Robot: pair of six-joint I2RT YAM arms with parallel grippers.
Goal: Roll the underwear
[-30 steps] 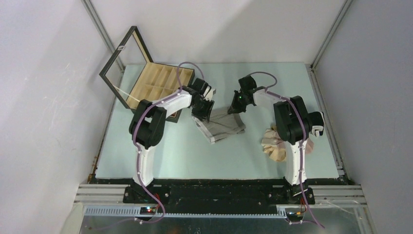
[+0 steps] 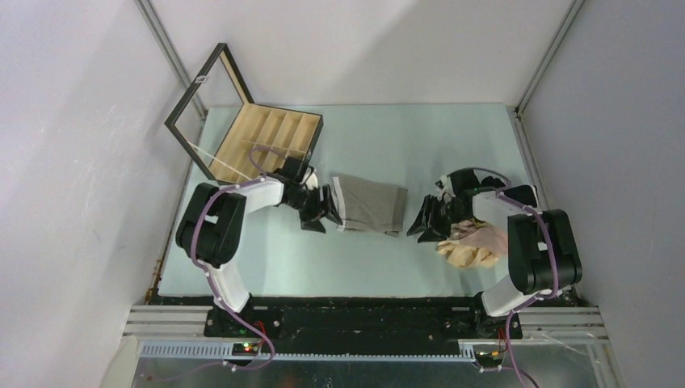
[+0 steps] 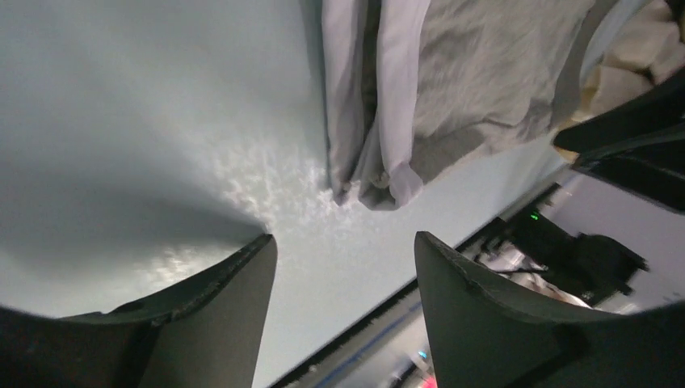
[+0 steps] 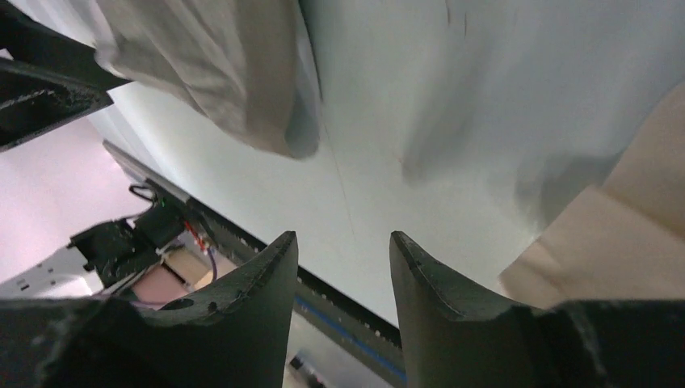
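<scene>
Grey underwear (image 2: 370, 206) lies folded into a rough rectangle at the middle of the table, with a lighter band along its left side. My left gripper (image 2: 321, 212) is low beside its left end, open; in the left wrist view the band (image 3: 396, 121) lies just beyond the empty fingers. My right gripper (image 2: 428, 222) stands open off the right end; the right wrist view shows the cloth's edge (image 4: 266, 97) ahead, with nothing between the fingertips.
An open wooden compartment box (image 2: 266, 125) sits at the back left. A pile of beige and pink cloths (image 2: 468, 252) lies at the right, under my right arm. The back middle of the table (image 2: 380, 137) is clear.
Both grippers have moved from the underwear's back edge down to its two sides. The underwear now lies flatter and straighter than a second ago.
</scene>
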